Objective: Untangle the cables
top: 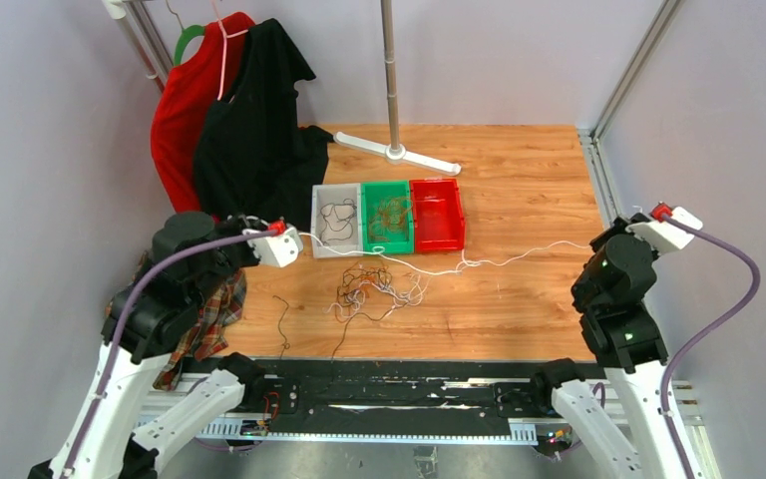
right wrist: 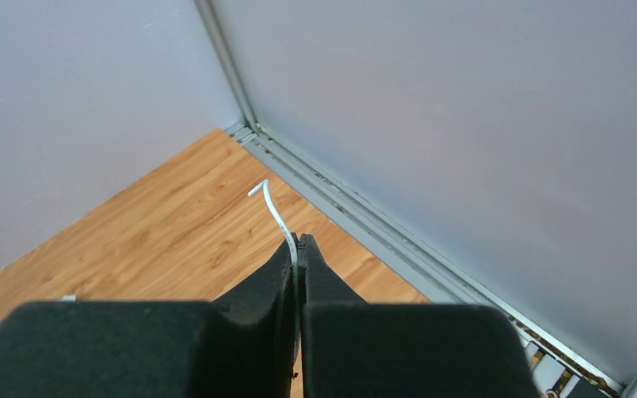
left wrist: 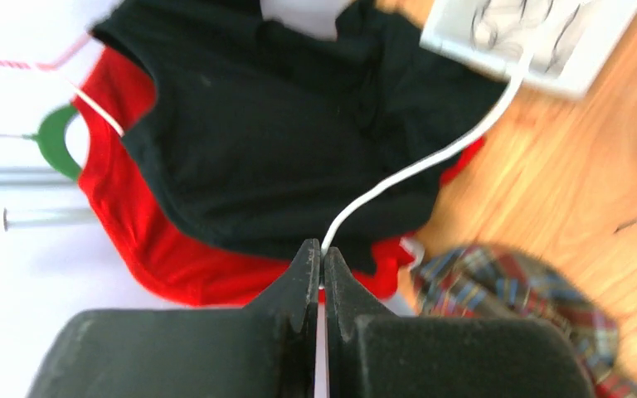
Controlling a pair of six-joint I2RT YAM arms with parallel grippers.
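A white cable (top: 502, 262) stretches across the table between my two arms, sagging slightly, with a small loop near the bins. In the left wrist view the white cable (left wrist: 431, 160) runs up from between the tips of my left gripper, which is shut on it. My right gripper is shut on the cable too; a short bent white end (right wrist: 269, 199) sticks out past its fingertips. In the top view, both sets of fingertips are hard to make out. White, black and orange cables (top: 364, 291) lie in a tangle on the table in front of the bins.
Behind the tangle stand a white bin (top: 321, 242) and a green bin (top: 386, 190), both with cables inside, and an empty red bin (top: 439, 215). A loose dark cable (top: 282, 324) lies at front left. Clothes hang at left. The table's right side is mostly clear.
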